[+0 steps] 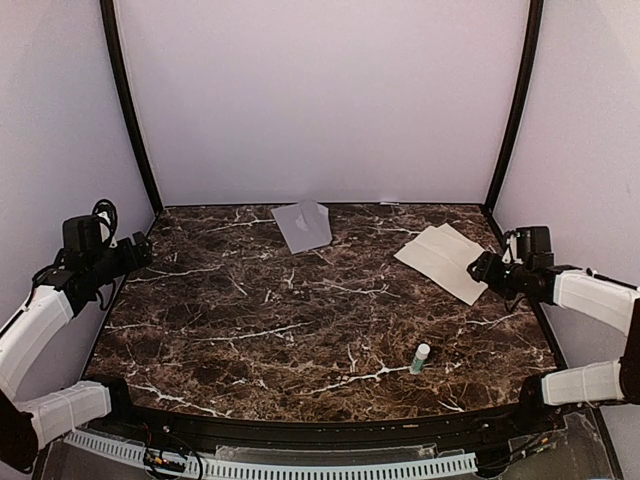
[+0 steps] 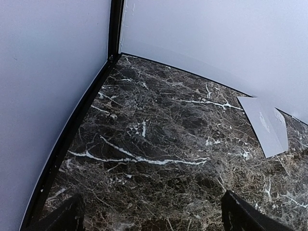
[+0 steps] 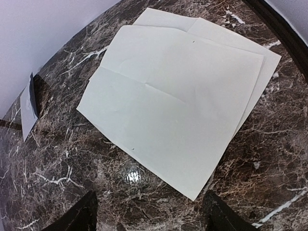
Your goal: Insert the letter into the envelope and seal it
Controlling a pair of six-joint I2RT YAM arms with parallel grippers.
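The letter [image 3: 173, 91], a folded cream sheet with creases, lies flat at the right of the table in the top view. A grey envelope [image 1: 302, 228] rests near the back wall, left of the letter, its flap seeming raised. My right gripper [image 1: 478, 268] hovers over the letter's right side, its fingers [image 3: 85, 211] apart and nothing between them; in the right wrist view the letter lies beyond the fingertips. Far from both papers, at the left wall, my left gripper [image 1: 146, 247] hangs open and empty. The envelope [image 2: 267, 126] also shows at the right of the left wrist view.
A small glue stick [image 1: 420, 358] with a white cap stands near the front right of the marble table. Walls close in the left, back and right sides. The table's middle and left are bare.
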